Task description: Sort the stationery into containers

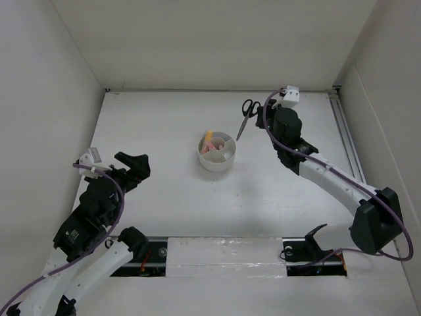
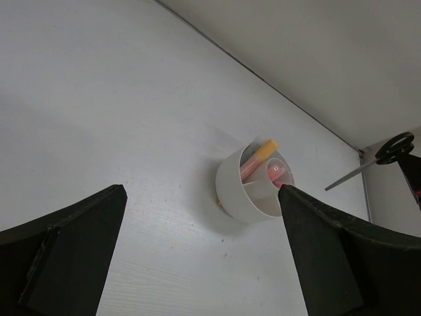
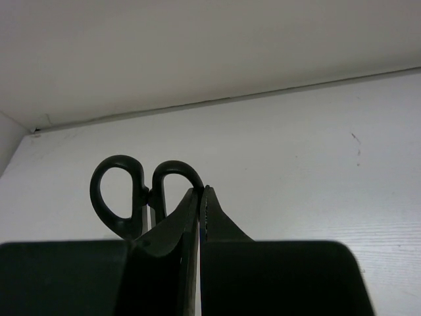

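Note:
Black-handled scissors [image 1: 250, 112] hang in the air to the right of the white round container [image 1: 215, 167], blades slanting down toward it. One handle loop is pinched by my right gripper, which is shut on it; the blades are hidden in the right wrist view. Divided into compartments, the container holds a stick with an orange end [image 2: 266, 150] and some pink pieces [image 2: 276, 172]. Over the table's left side my left gripper stands open, its black fingers [image 2: 72, 250] wide apart with nothing between them.
White walls enclose the table [image 1: 158, 131] at the back and sides. Its surface around the container looks clear. A purple cable [image 1: 329, 168] runs along the right arm.

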